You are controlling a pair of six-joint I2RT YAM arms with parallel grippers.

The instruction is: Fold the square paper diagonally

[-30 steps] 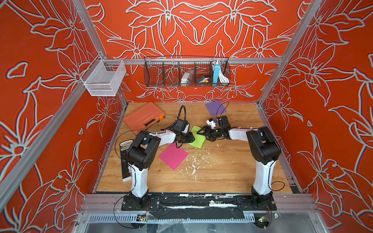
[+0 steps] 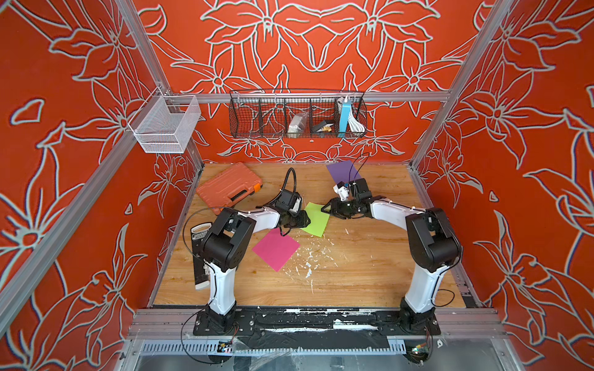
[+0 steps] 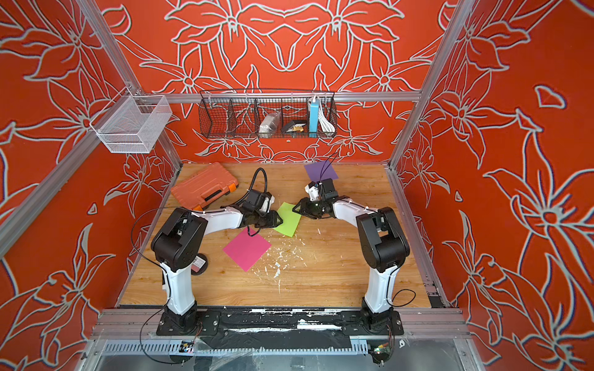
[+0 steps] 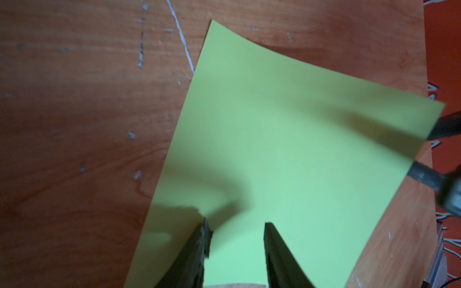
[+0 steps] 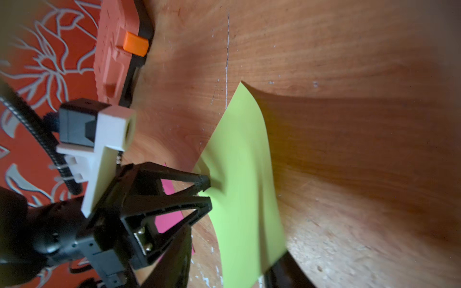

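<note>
The light green square paper [image 2: 316, 217] lies between my grippers at the middle of the table. In the left wrist view it fills much of the frame, with a raised corner [image 4: 417, 115] toward my right gripper. My left gripper is over its near part, fingers apart. In the right wrist view the paper [image 5: 240, 187] looks bowed, one part lifted over the fingertips of my right gripper, whose hold is hidden by it. My left gripper shows there at the paper's edge, fingers slightly apart.
A pink paper [image 2: 275, 249] lies front left, a purple paper [image 2: 342, 172] at the back, an orange case [image 2: 229, 185] back left. White scraps dot the middle. A wire basket [image 2: 272, 117] hangs on the back wall.
My right arm has shifted rightward and slightly up from the left gripper, and more of the green paper shows between them. My left arm looks unmoved.
</note>
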